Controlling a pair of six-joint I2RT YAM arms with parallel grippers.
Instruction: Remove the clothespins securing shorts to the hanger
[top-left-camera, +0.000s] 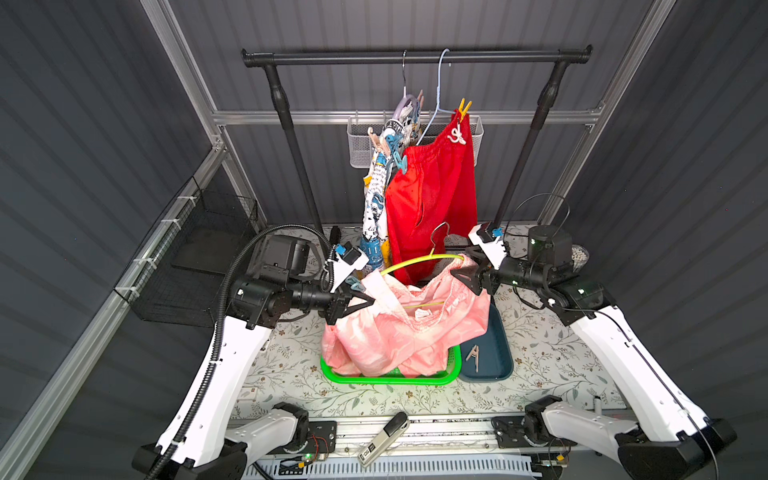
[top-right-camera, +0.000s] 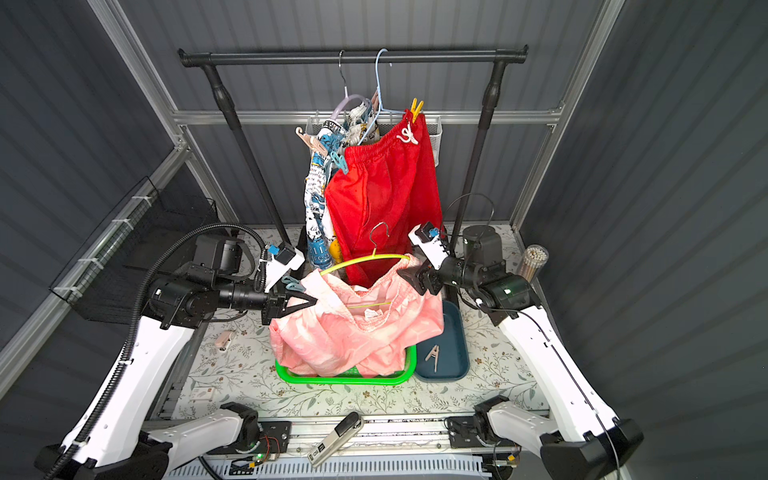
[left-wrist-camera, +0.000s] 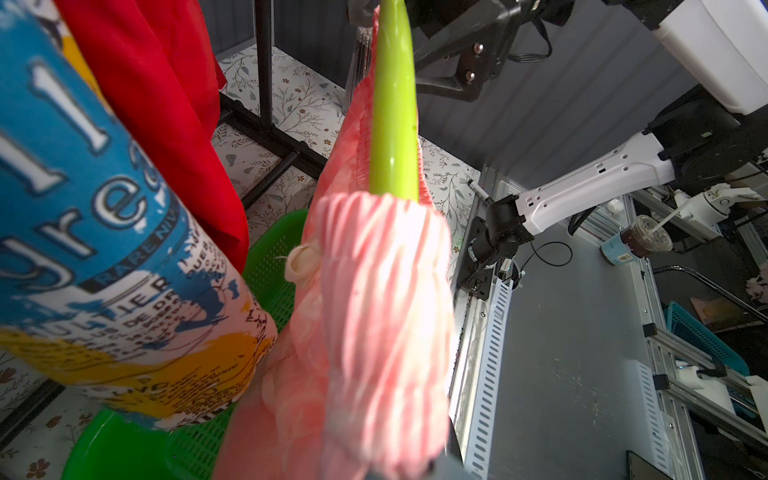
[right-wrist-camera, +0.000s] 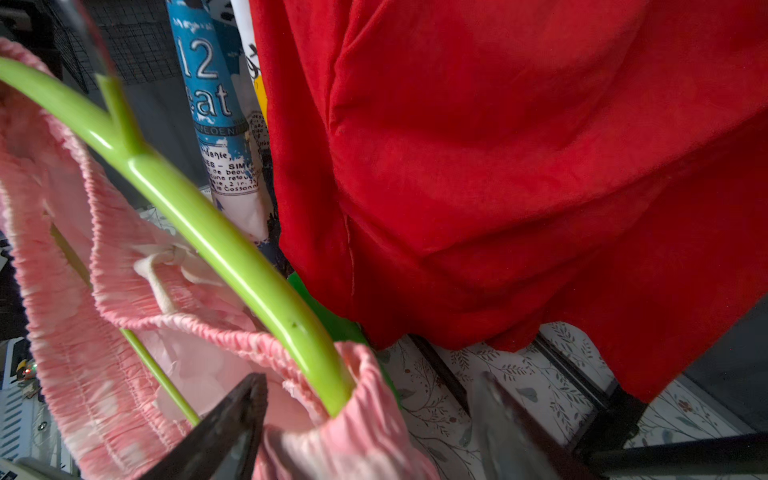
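The pink shorts (top-left-camera: 400, 328) hang on a yellow-green hanger (top-left-camera: 417, 260) over the green basket. At their left side my left gripper (top-left-camera: 371, 301) is shut on pink fabric; in the left wrist view the bunched waistband (left-wrist-camera: 384, 320) hides its fingers. A blue clothespin (top-right-camera: 293, 283) shows just above that gripper; whether it grips the cloth I cannot tell. My right gripper is open, its fingers either side of the waistband's right end, where no clothespin shows. One pinkish wooden clothespin (top-left-camera: 473, 357) lies in the dark blue tray (top-left-camera: 500, 352).
Behind, red shorts (top-left-camera: 432, 192) and patterned shorts (top-left-camera: 374, 204) hang from the black rail (top-left-camera: 344, 58), close to both arms. The green basket (top-left-camera: 392, 380) stands below the pink shorts. A small pinkish object (top-right-camera: 223, 340) lies on the table at left. Free tabletop shows at both sides.
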